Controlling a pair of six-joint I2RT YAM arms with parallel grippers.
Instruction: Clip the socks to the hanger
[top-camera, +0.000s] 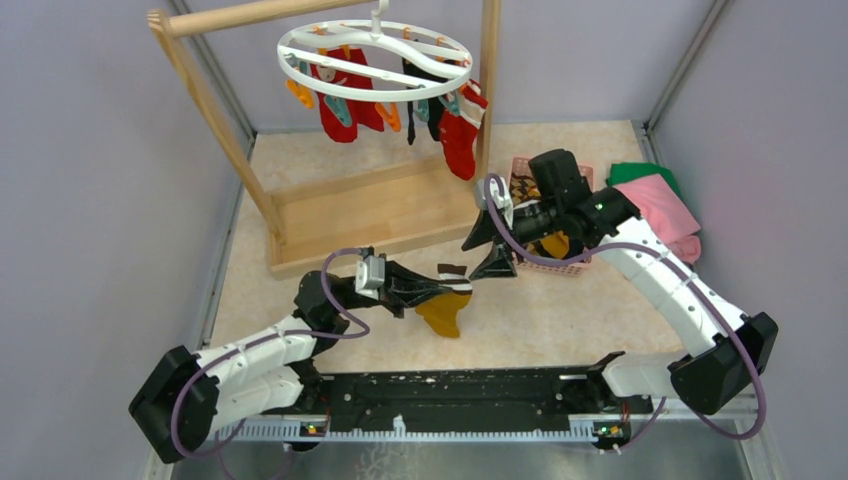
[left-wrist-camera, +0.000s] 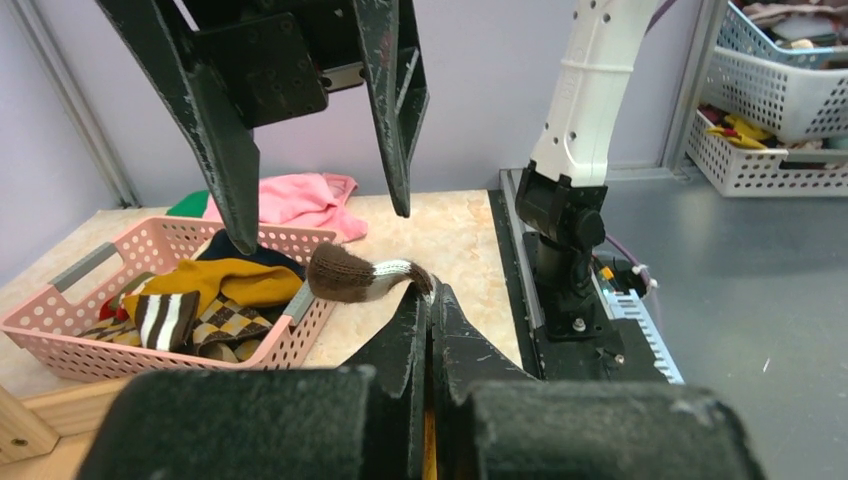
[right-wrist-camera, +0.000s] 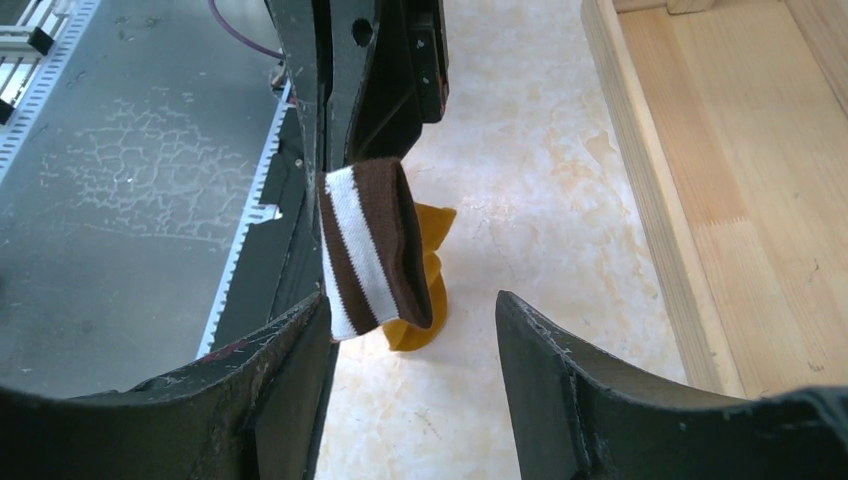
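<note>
A mustard sock (top-camera: 440, 314) with a brown-and-white striped cuff (right-wrist-camera: 366, 250) hangs from my left gripper (top-camera: 447, 289), which is shut on it near the cuff. Brown cuff fabric (left-wrist-camera: 345, 274) sticks out past the left fingertips in the left wrist view. My right gripper (top-camera: 492, 258) stands open just up and right of the sock, and nothing is between its fingers. Overhead is the round white hanger (top-camera: 300, 85). Red socks (top-camera: 461, 135) and dark ones hang from it, and orange and teal clips (top-camera: 388, 115) dangle around its ring.
A pink basket (left-wrist-camera: 170, 240) of folded socks stands behind the right gripper. Pink and green cloths (top-camera: 655, 205) lie at the far right. The wooden stand with its shallow tray (top-camera: 370, 205) rises behind the left arm. Bare table lies around the held sock.
</note>
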